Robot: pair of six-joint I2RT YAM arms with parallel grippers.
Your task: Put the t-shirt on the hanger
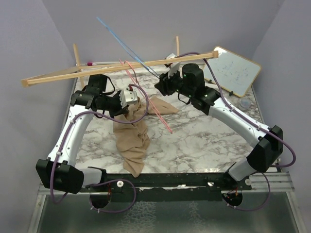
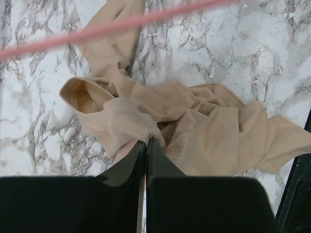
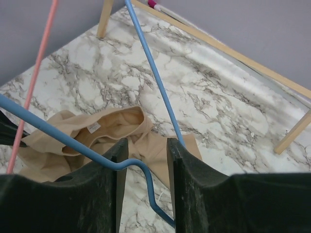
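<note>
The tan t-shirt (image 1: 132,143) lies crumpled on the marble table. My left gripper is shut at its fold, with fabric bunched right at the fingertips; whether any is between them is unclear. A pink hanger (image 1: 160,116) dangles from the wooden rack (image 1: 146,64) over the shirt. A blue hanger (image 3: 150,63) passes by my right gripper, which stands open, with part of that hanger crossing in front of and between its fingers. In the top view this gripper is up by the rack's bar, right of the pink hanger.
A whiteboard (image 1: 232,70) leans at the back right, with a small clear container (image 1: 245,103) near it. The table's right half is mostly bare. Grey walls close in the sides and back.
</note>
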